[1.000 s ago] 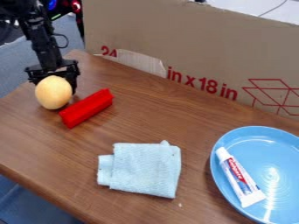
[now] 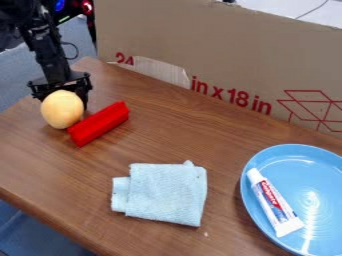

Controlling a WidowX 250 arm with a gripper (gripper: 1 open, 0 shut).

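Observation:
My black gripper [image 2: 60,88] is at the left of the table, its lower end directly behind a round pale-yellow object [image 2: 62,109]. Its fingertips are partly hidden by that object, so whether they grip it is unclear. A red rectangular object [image 2: 98,124] lies just right of the round one. A folded light-blue cloth [image 2: 159,191] lies at the front middle. On the right a blue plate [image 2: 326,190] holds a white toothpaste tube [image 2: 274,203].
A large cardboard box [image 2: 227,60] stands along the back of the wooden table [image 2: 187,130]. The middle of the table is clear. The table's left edge drops away near the gripper.

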